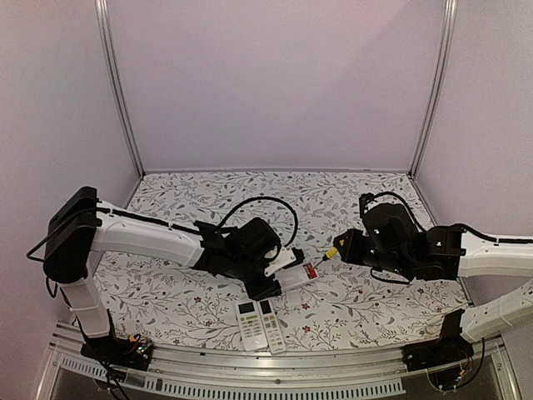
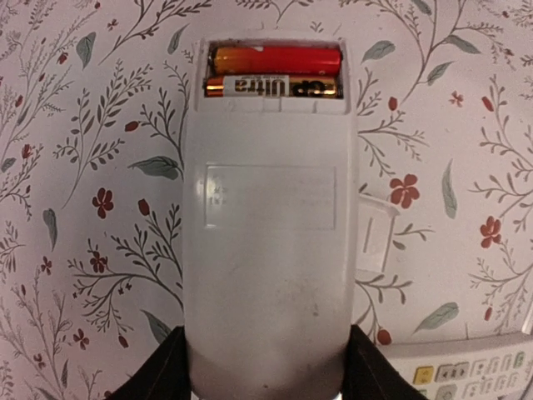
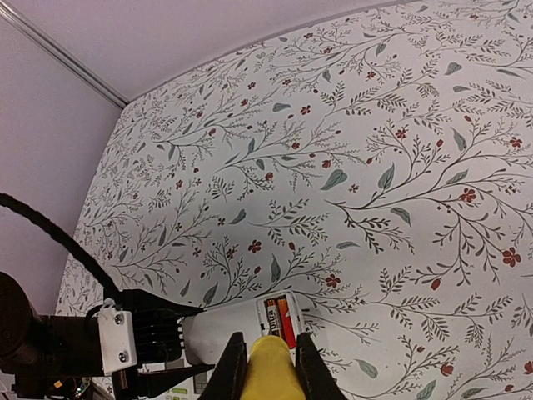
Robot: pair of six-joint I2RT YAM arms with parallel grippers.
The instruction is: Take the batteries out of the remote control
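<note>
A white remote control [image 2: 271, 258] lies back side up, its battery compartment uncovered at the far end. Two batteries sit side by side in it: a red one [image 2: 275, 60] and a gold-and-black one [image 2: 312, 87]. My left gripper is shut on the remote's near end. In the top view my right gripper [image 1: 343, 245] is shut on the yellow handle [image 3: 273, 371] of a screwdriver-like tool. The tool's thin shaft [image 1: 326, 257] points at the battery end of the remote, with its tip close by; whether it touches is unclear. In the right wrist view the handle hides the shaft.
Two other white remotes [image 1: 251, 326] [image 1: 271, 325] lie side by side near the front edge of the table. A small white cover [image 2: 376, 233] lies beside the held remote. The back and right of the table are clear.
</note>
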